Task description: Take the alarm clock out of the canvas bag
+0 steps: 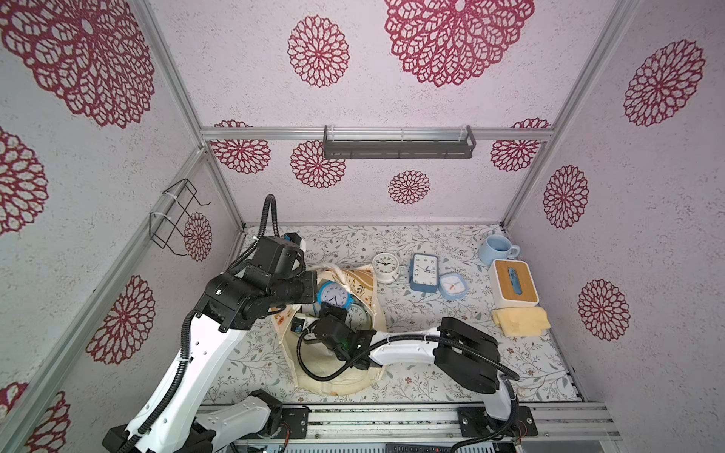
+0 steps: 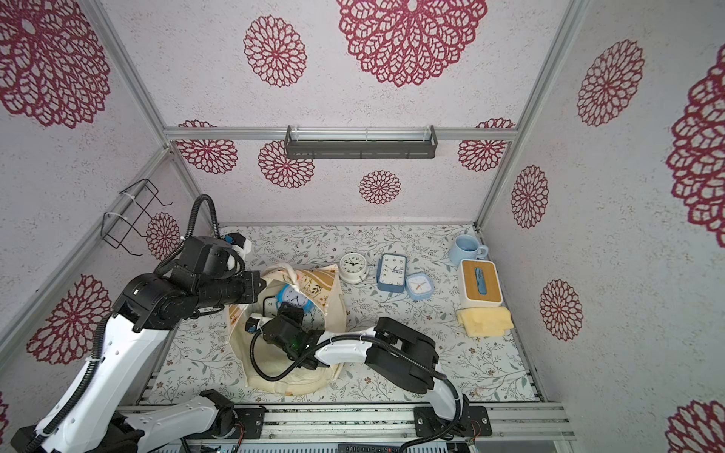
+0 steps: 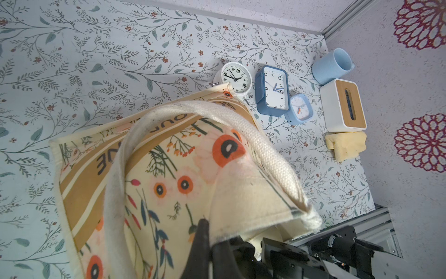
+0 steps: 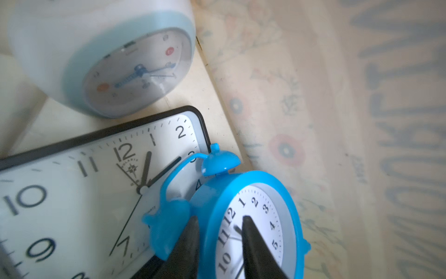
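The canvas bag point(image 1: 332, 370) lies open at the front left of the table. Inside it the right wrist view shows a blue twin-bell alarm clock point(image 4: 285, 209) in front of a square black-rimmed clock point(image 4: 69, 195), with a white, pale-blue clock point(image 4: 46, 46) above. My right gripper is at the blue clock, fingers apart at its rim; whether they touch it is unclear. My left gripper is shut at the bag's upper flap; the strap point(image 3: 269, 139) arches beside it, and whether fabric is between the fingers is unclear.
Right of the bag stand a white clock point(image 1: 386, 267), a blue rectangular clock point(image 1: 423, 271) and a small blue clock point(image 1: 453, 284). A mug point(image 1: 496, 250), tissue box point(image 1: 514, 284) and yellow cloth point(image 1: 521, 321) are along the right wall. A bare patch is at front right.
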